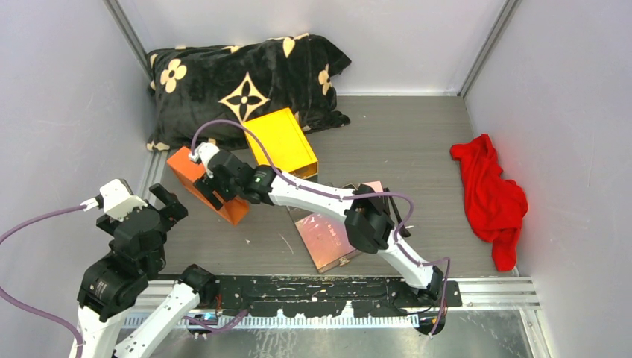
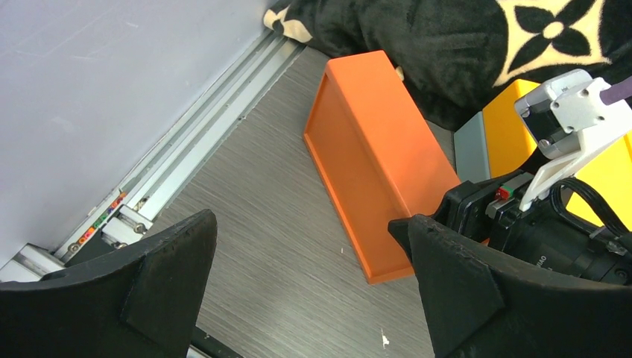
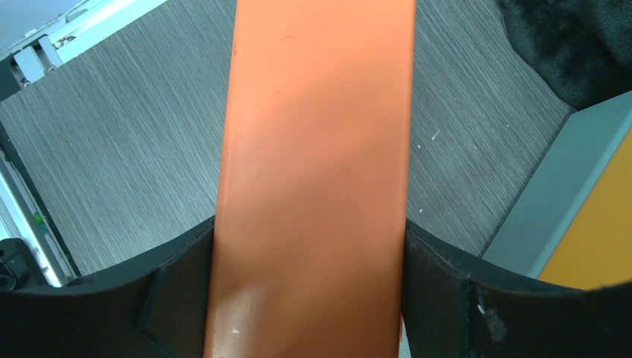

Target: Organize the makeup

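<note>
An orange box sits tilted in the left part of the table by the pillow, with my right gripper shut on it; it fills the middle of the right wrist view. A yellow box (image 1: pixel 276 138) stands to its right. Pink palettes (image 1: pixel 324 242) and dark slim items (image 1: pixel 396 209) lie toward the front, partly under my right arm. My left gripper hangs open at the front left, empty, facing the orange box.
A black patterned pillow (image 1: pixel 201 89) lies along the back. A red cloth (image 1: pixel 488 194) lies at the right. The back right and front left of the table show bare surface.
</note>
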